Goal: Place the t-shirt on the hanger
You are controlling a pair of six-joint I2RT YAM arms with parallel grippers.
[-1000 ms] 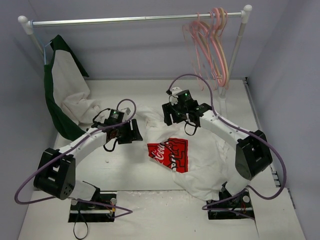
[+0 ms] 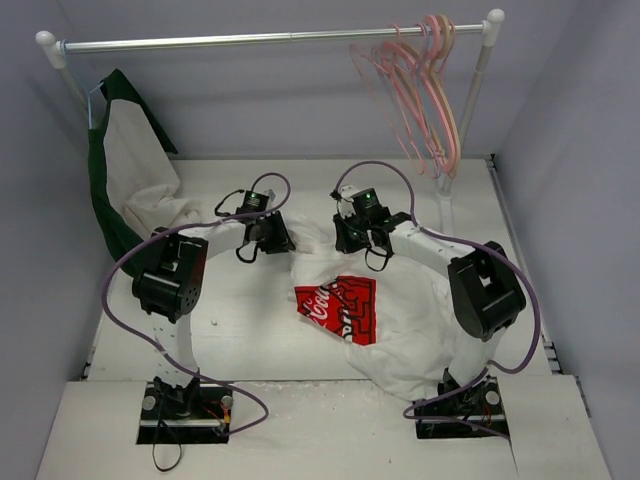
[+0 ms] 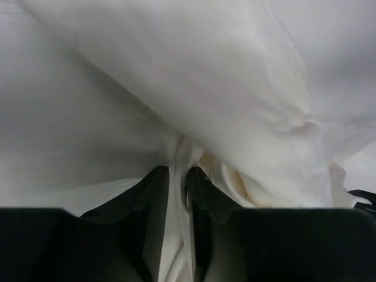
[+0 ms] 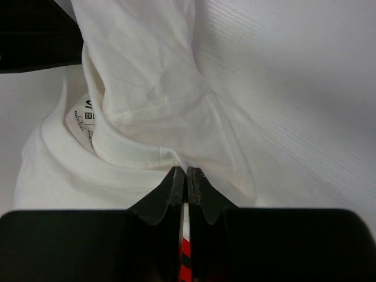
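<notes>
The white t-shirt (image 2: 410, 320) with a red printed panel (image 2: 345, 308) lies rumpled on the table. My right gripper is shut on the edge of its neckline, and the label (image 4: 82, 119) shows inside the collar. At the shirt's upper left, my left gripper has its fingers around a fold of white cloth (image 3: 183, 153); a narrow gap still separates them. Several pink hangers (image 2: 425, 100) hang at the right end of the rail, all without clothes.
The metal rail (image 2: 250, 40) spans the back above both arms. A green and white garment (image 2: 125, 180) hangs at its left end, its lower part resting on the table. Bare table (image 2: 250, 340) lies left of the shirt.
My left gripper has moved right onto the shirt, its fingers narrowing around cloth. The right gripper has moved down and shut on the neckline. One hanger has been swinging.
</notes>
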